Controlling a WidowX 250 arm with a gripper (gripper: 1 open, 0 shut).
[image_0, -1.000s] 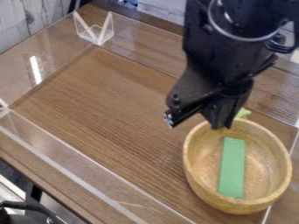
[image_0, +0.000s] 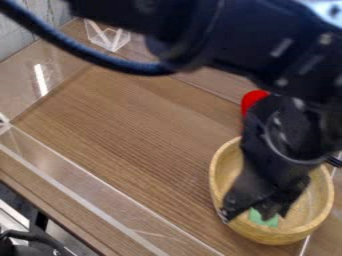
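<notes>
My gripper (image_0: 251, 205) is low inside a wooden bowl (image_0: 301, 225) at the lower right, its dark body covering much of the upper right of the view. A green block (image_0: 262, 218) lies in the bowl under the fingertips, mostly hidden by them. Whether the fingers are closed on it is hard to see.
A red object (image_0: 251, 99) shows behind the arm at the right. A clear plastic holder (image_0: 107, 35) stands at the back left. The wooden table (image_0: 120, 135) is bare across the left and middle, with a dark gap and cables past its lower left edge.
My gripper has come down from above the bowl into it, now covering most of the green block. The red object has come into sight behind the arm.
</notes>
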